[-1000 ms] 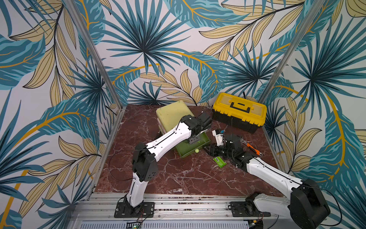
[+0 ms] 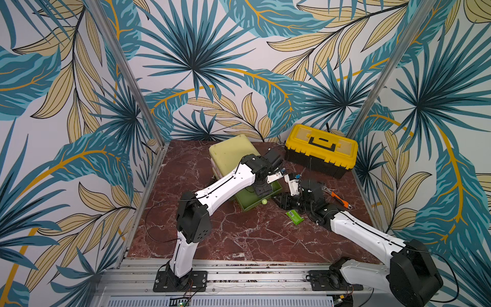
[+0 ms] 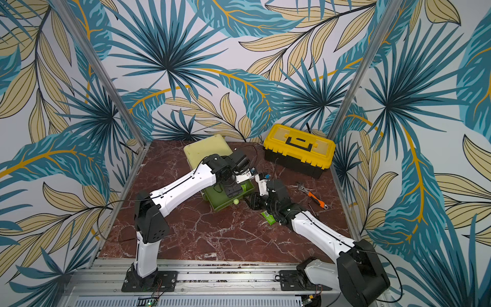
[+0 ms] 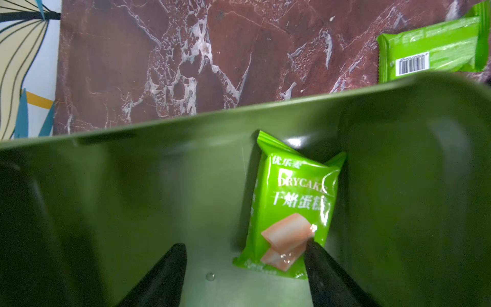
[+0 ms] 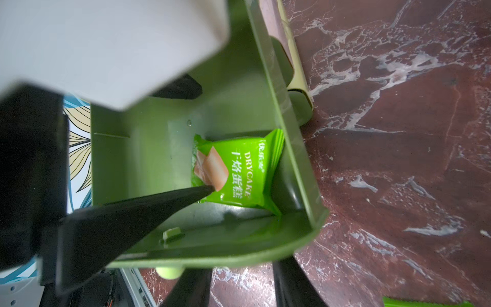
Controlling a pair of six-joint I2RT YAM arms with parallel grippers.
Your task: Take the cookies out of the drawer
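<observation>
A green DRYCAKE packet lies inside the open olive drawer of the pale yellow unit. In the left wrist view my left gripper stands open over it, a finger at each side of its lower end, the right one touching or just over it. In the right wrist view one left finger reaches over the packet. My right gripper is just outside the drawer's knobbed front, fingers parted with nothing seen between them. A second green packet lies on the table outside the drawer.
A yellow-lidded toolbox stands at the back right. An orange-handled tool lies right of my right arm. The front left of the marble table is clear.
My left gripper has moved slightly down and forward, deeper over the drawer. The right arm and the packet outside look unchanged.
</observation>
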